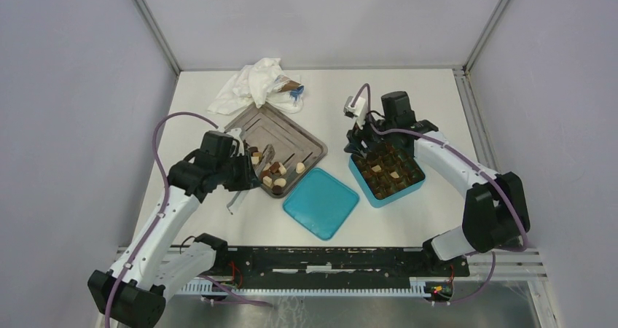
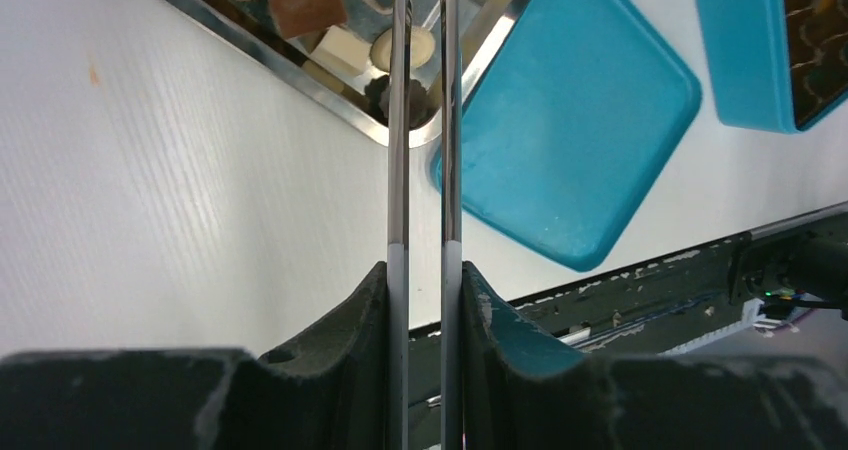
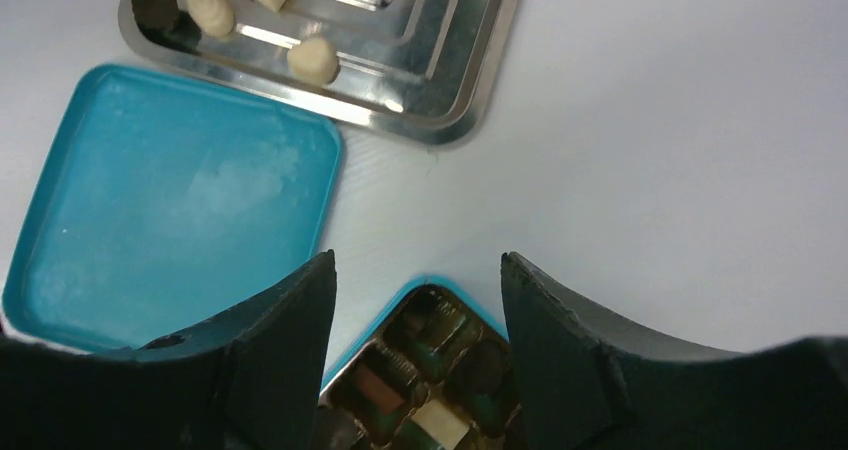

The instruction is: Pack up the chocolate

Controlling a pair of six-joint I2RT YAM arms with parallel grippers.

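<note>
My left gripper is shut on metal tongs (image 2: pixel 452 150), whose two long arms stand slightly apart. The tongs reach over the metal tray (image 1: pixel 271 127), which holds brown and cream chocolates (image 1: pixel 279 184) at its near end. Whether anything sits between the tongs' tips is hidden. My right gripper stands open and empty, above the far-left edge of the blue box (image 1: pixel 386 197). Several dark compartments fill that box, some with chocolates such as a cream piece (image 3: pixel 440 423). Between tray and box lies a flat blue lid (image 1: pixel 321 204).
A crumpled white bag (image 1: pixel 256 84) lies behind the tray. The lid's edge sits close against the tray's near-right side. White table is clear behind the box and at the front left.
</note>
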